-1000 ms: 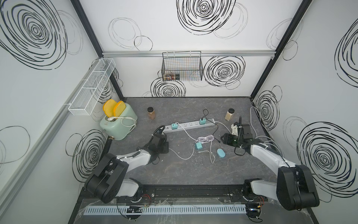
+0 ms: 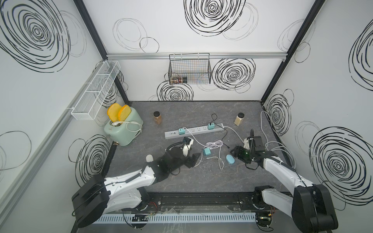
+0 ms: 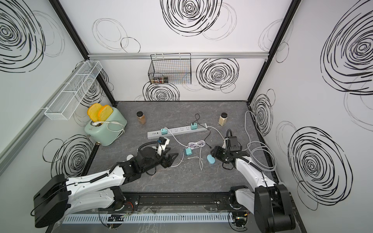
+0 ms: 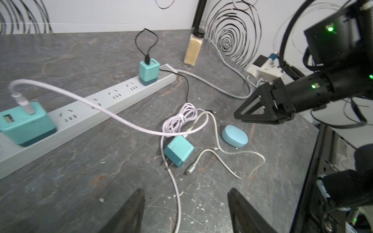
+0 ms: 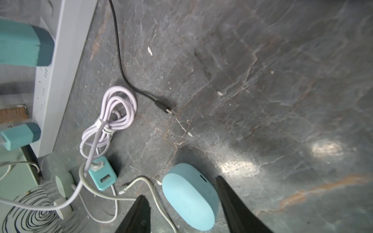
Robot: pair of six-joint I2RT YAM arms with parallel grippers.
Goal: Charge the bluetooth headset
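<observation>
The light-blue oval headset case (image 5: 190, 196) lies on the table, a small dark slot on its side. In the right wrist view it appears between the parted fingers of my right gripper (image 2: 235, 151), which is open. In the top left view that gripper is just right of the case. A black cable (image 5: 122, 64) ends in a bare plug (image 5: 167, 109) near the case; its other end sits in a teal charger (image 4: 149, 71) on the power strip (image 4: 116, 90). My left gripper, open and empty, is over the table left of the loose teal adapter (image 4: 179, 150).
A bundled lilac cable (image 4: 178, 122) lies behind the adapter; a white cable (image 4: 217, 153) loops around the case's left side. Two jars (image 2: 157, 117) stand at the back, a green toaster (image 2: 123, 130) at the far left. Bare table lies in front.
My left arm has swung to the right, toward the loose adapter, uncovering a small white object on the table. The right gripper has shifted only slightly; the case has not moved.
</observation>
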